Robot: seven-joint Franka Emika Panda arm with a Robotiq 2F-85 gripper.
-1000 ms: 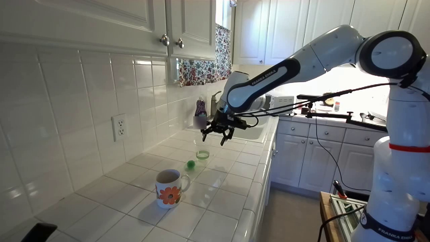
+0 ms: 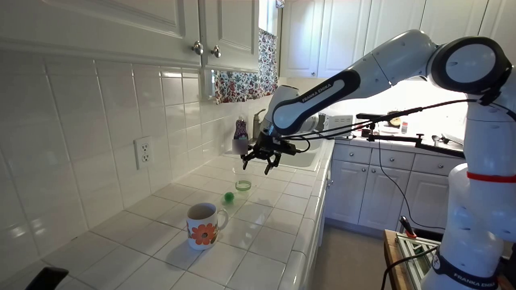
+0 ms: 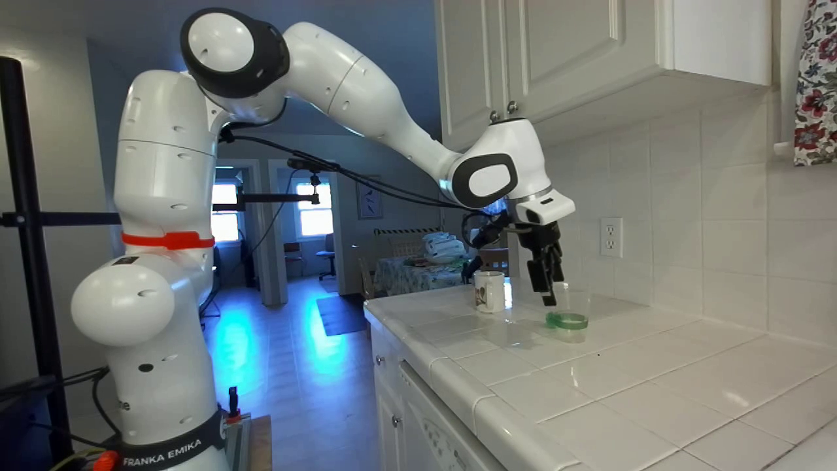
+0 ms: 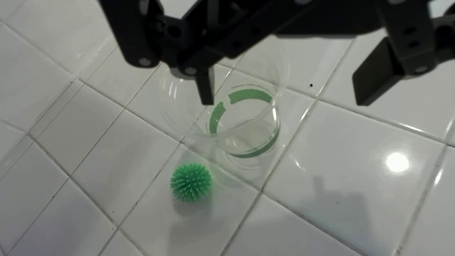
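Note:
On the tiled counter stands a clear plastic cup (image 4: pixel 251 147) with a green band, upright. A spiky green ball (image 4: pixel 191 182) rests on the tiles beside the cup, outside it; in exterior view 1 the same ball (image 2: pixel 228 196) shows on the near side of the cup (image 2: pixel 242 185). Above the cup, my gripper is open, its two fingers wide apart and nothing held. Exterior view 2 has the gripper (image 3: pixel 548 294) at about the height of the cup's upper part (image 3: pixel 579 302); whether they touch, I cannot tell. The ball is partly visible there, behind the cup's green band.
A white mug (image 2: pixel 201 227) with an orange flower sits nearer exterior view 1's camera on the counter. A tiled wall with an outlet (image 2: pixel 143 152) bounds one side, and a sink (image 2: pixel 307 157) lies beyond the gripper. Bare tiles surround the cup and ball.

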